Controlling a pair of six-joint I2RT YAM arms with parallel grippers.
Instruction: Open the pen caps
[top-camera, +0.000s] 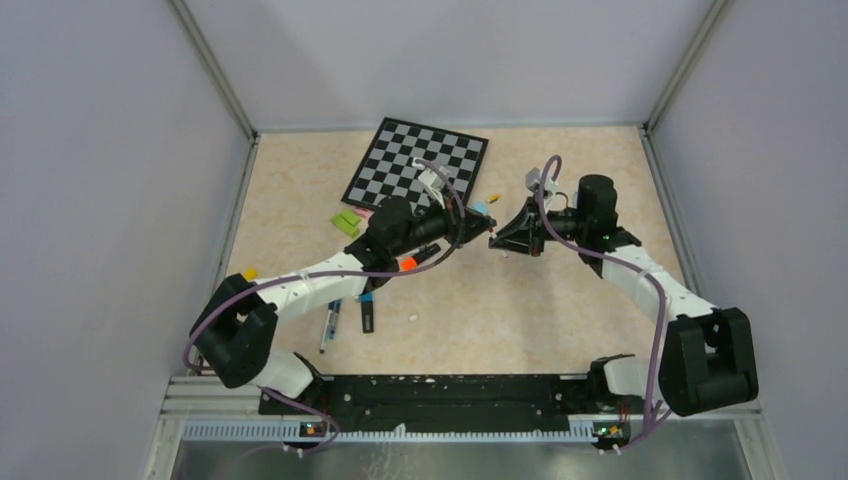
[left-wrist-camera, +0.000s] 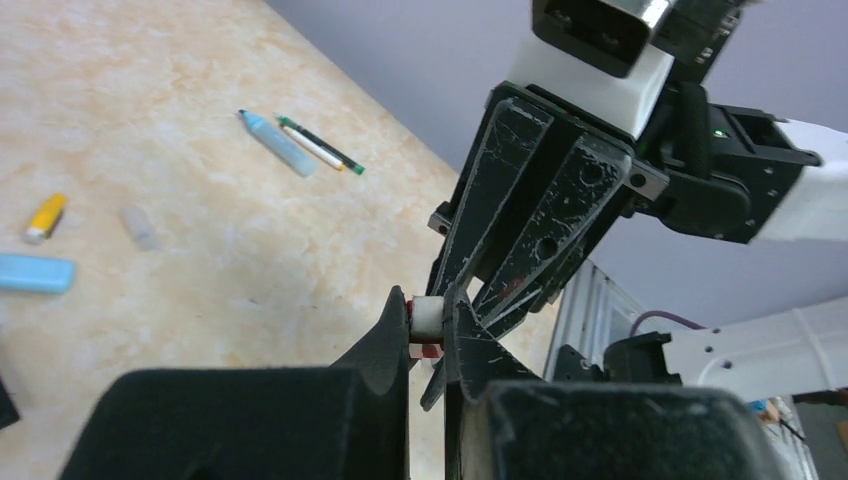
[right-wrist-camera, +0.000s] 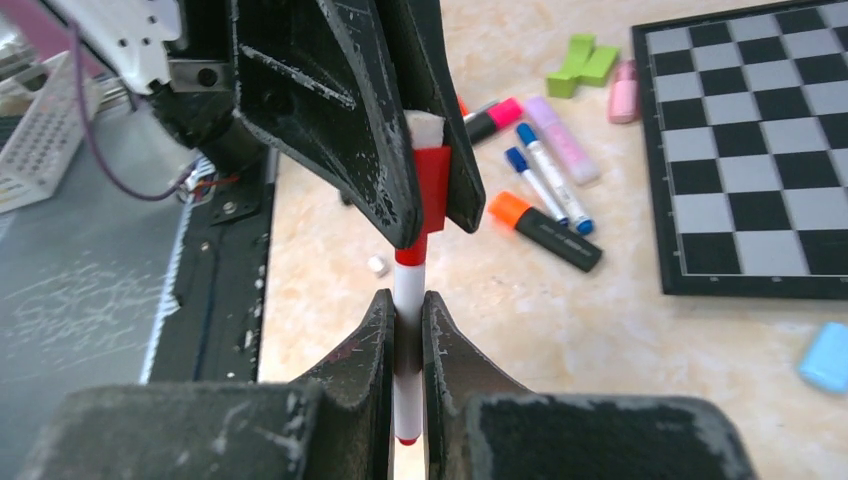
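A white pen (right-wrist-camera: 408, 340) with a red cap (right-wrist-camera: 432, 190) is held upright between my two grippers. In the right wrist view, my right gripper is shut on the white barrel, whose red end pokes out below the fingers. Above it, my left gripper is shut on the red cap; the cap's whitish end shows between its fingers. A narrow red neck joins cap and barrel, and whether they have parted there I cannot tell. In the left wrist view, a white piece (left-wrist-camera: 427, 318) with red below it sits between the left fingertips.
Several markers lie on the left, including a black one with an orange end (right-wrist-camera: 545, 230) and blue-capped ones (right-wrist-camera: 545, 170). A checkerboard (top-camera: 415, 165) lies at the back. The table's front middle (top-camera: 490, 320) is mostly clear.
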